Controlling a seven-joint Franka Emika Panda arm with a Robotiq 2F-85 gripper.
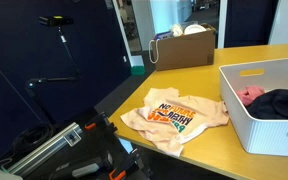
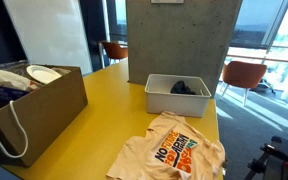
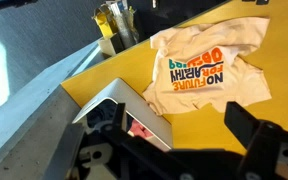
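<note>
A peach-coloured shirt point(image 1: 174, 119) with printed orange, black and green lettering lies spread and somewhat wrinkled on the yellow table. Exterior view 2 shows the same shirt point(image 2: 170, 150) close to the table's near edge. Beside it stands a white bin point(image 1: 276, 133) holding a dark cloth point(image 1: 277, 104) and a pink cloth point(image 1: 249, 94). From the wrist view, my gripper is above the table, its two black fingers wide apart and nothing visible between them. The shirt point(image 3: 206, 68) and the bin point(image 3: 95, 108) both appear beyond the fingers, apart from them.
A cardboard box point(image 2: 41, 112) filled with light-coloured things stands at the table's other side. Behind the bin rises a grey pillar point(image 2: 181, 45). Bare yellow table point(image 2: 102, 110) stretches between box and bin.
</note>
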